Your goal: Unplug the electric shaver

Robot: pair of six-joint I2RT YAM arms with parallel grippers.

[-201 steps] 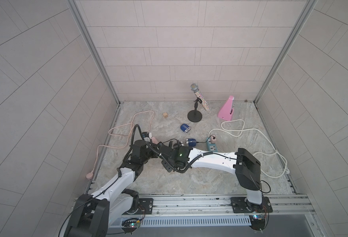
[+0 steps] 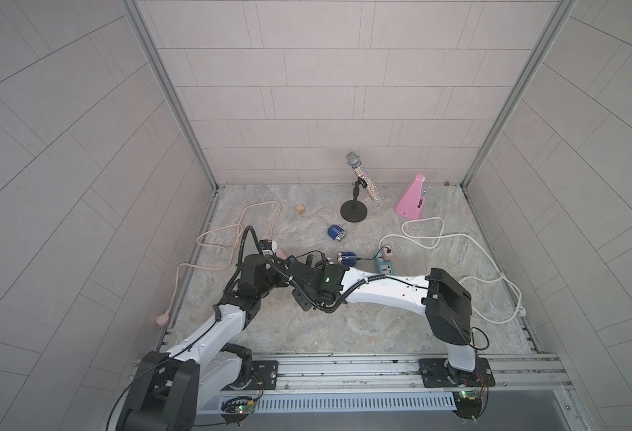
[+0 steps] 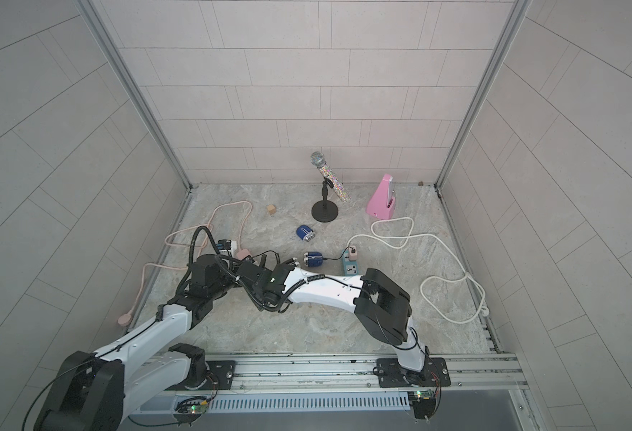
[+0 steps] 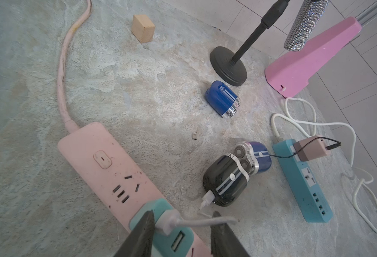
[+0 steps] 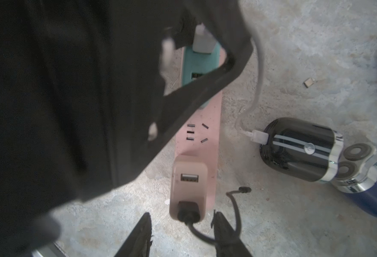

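Note:
A black shaver (image 4: 226,180) with a white cable connector lies head to head with a blue shaver (image 4: 261,156). A pink power strip (image 4: 99,154) carries a teal adapter with a white plug (image 4: 167,221). My left gripper is open around that plug area; whether it touches is unclear. At the strip's other end, in the right wrist view, my right gripper stands open, fingers either side of a pinkish charger (image 5: 188,167) with a dark cable plug (image 5: 188,212). Both grippers are largely hidden in the top views.
A teal power strip (image 4: 299,192), another blue shaver (image 4: 220,97), a microphone stand (image 4: 227,66), a pink metronome (image 4: 286,72) and a small block (image 4: 142,29) are around. The arms crowd together over the pink strip. Open table lies behind and in front.
My right arm has shifted very slightly in the top left view. The left arm and the objects look unchanged.

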